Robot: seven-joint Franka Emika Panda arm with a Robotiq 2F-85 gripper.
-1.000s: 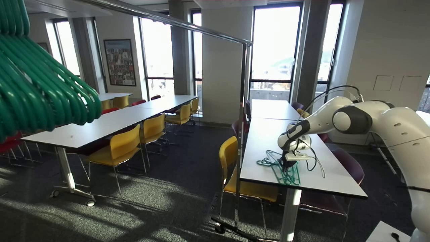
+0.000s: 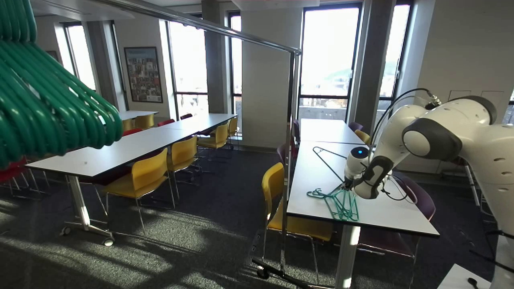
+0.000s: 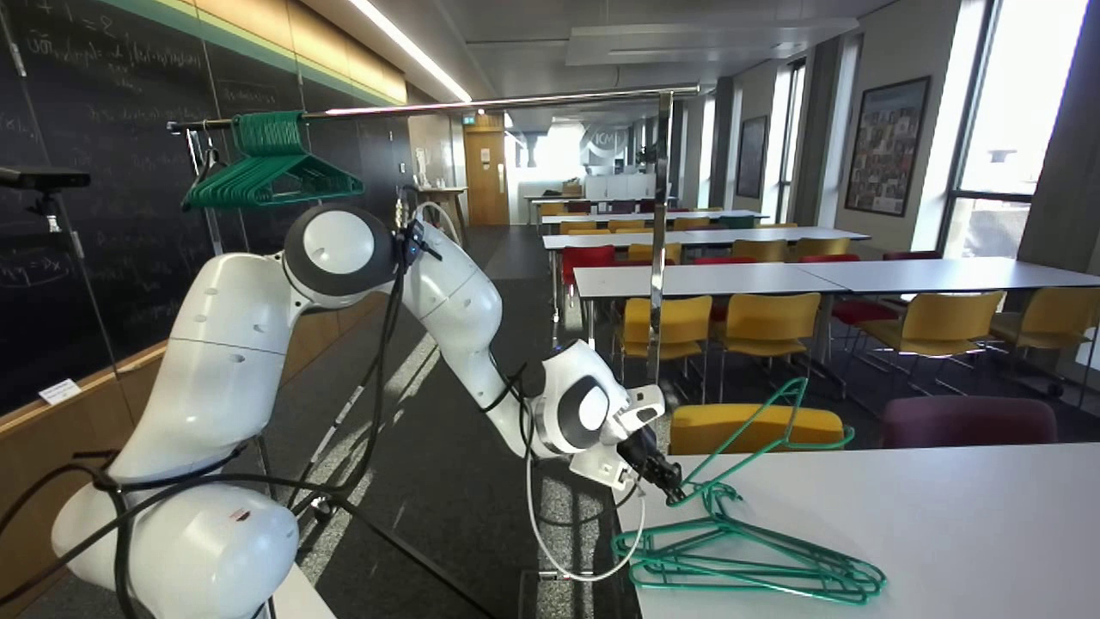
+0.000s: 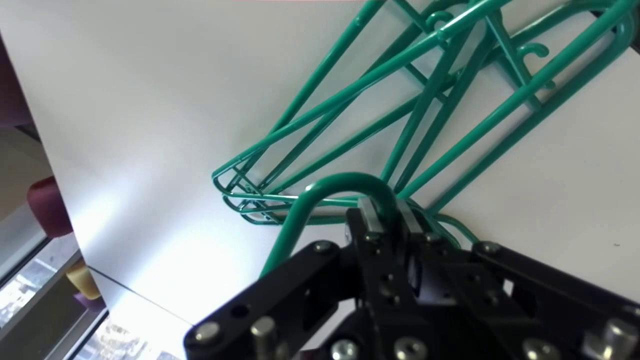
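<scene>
My gripper is shut on a green plastic hanger [image 4: 354, 180], its rounded corner pinched between the fingers in the wrist view. In exterior view 2 the held hanger [image 3: 768, 449] sticks up and out from the gripper [image 3: 677, 495], tilted above the white table [image 3: 990, 516]. Below it a pile of green hangers [image 3: 742, 567] lies flat and tangled near the table's edge. The wrist view shows the pile [image 4: 336, 99] just past the fingertips; whether the held hanger touches it, I cannot tell.
A metal rail [image 3: 536, 101] spans above the arm, with a bunch of green hangers [image 3: 273, 175] at one end. Its upright post [image 2: 289, 125] stands beside the table. Yellow chair [image 2: 274, 192] and purple chair [image 2: 417, 195] flank the table.
My gripper has risen from the pile and tilted, bringing one hanger up with it. Earlier that hanger lay lower, close to the pile. The arm has pulled back and up; the other hangers remain on the table.
</scene>
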